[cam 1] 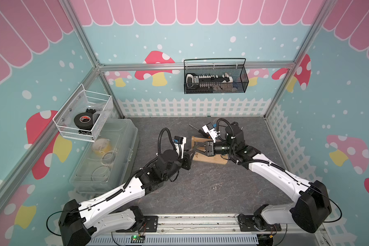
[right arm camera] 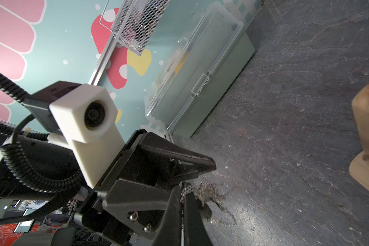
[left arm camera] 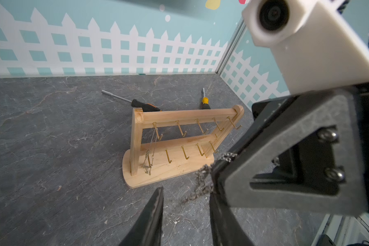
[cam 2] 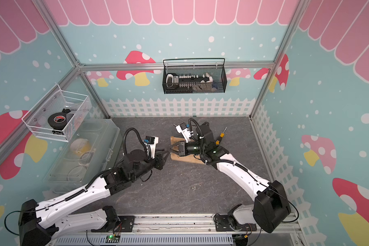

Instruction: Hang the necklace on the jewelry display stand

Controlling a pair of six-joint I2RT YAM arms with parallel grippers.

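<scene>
In the left wrist view the wooden stand with brass hooks carries a silver chain at its left end. My right gripper is shut on a bunched silver necklace, which hangs out at its fingertips in the right wrist view. My left gripper faces it with parted fingers, the blurred chain just above and between their tips. Both grippers meet in front of the stand, partly hiding it in the top views.
Two screwdrivers lie behind the stand. A clear lidded box stands on the left, under a white wire basket. A small scattered silver item lies on the front table.
</scene>
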